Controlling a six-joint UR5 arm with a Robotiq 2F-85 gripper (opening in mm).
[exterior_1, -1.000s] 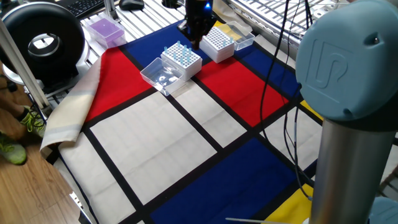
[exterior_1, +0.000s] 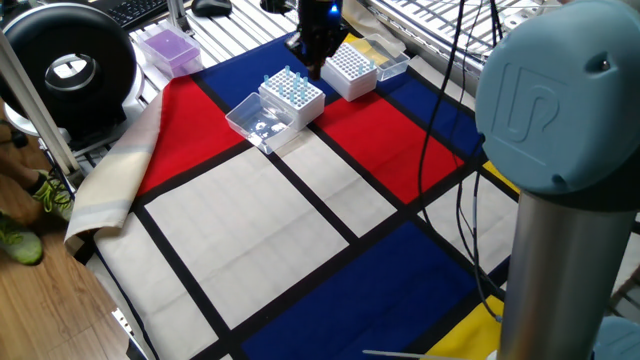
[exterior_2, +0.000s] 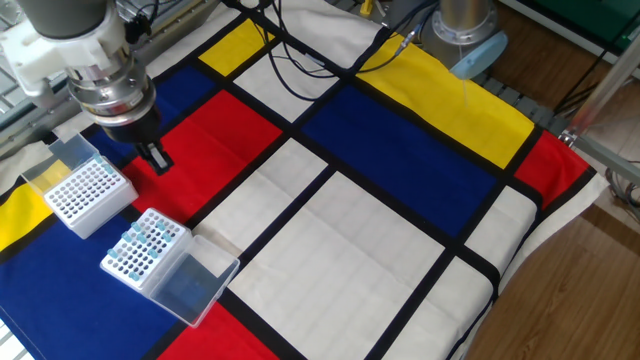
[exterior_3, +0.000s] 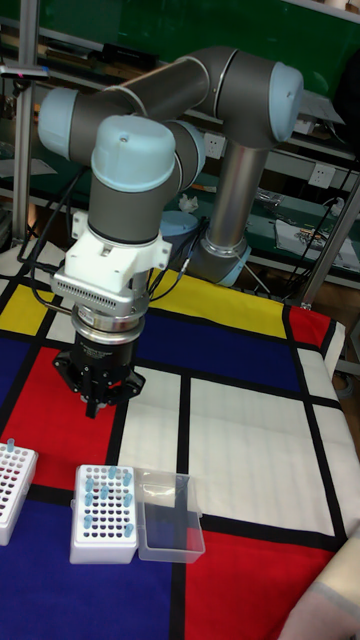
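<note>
A white tip rack (exterior_1: 305, 112) with several pale blue tips (exterior_2: 140, 240) standing in its holes sits on the patterned cloth, its clear lid folded open beside it. Close by is a second white rack (exterior_2: 97, 213), mostly empty holes, with a single blue tip (exterior_3: 11, 443) visible at one end. My gripper (exterior_3: 95, 409) points down above the red patch near the racks, clear of both in the third view. Its black fingertips look brought together, and nothing shows between them. In the first view the gripper (exterior_1: 315, 72) appears just to the left of the second rack.
Clear open lids (exterior_1: 262, 122) lie beside the racks. A purple-lidded box (exterior_1: 170, 50) stands at the back left in the first view. Black cables (exterior_2: 300, 65) hang by the arm. The cloth's white and blue middle (exterior_2: 345, 245) is free, and one cloth corner (exterior_1: 120, 170) is folded over.
</note>
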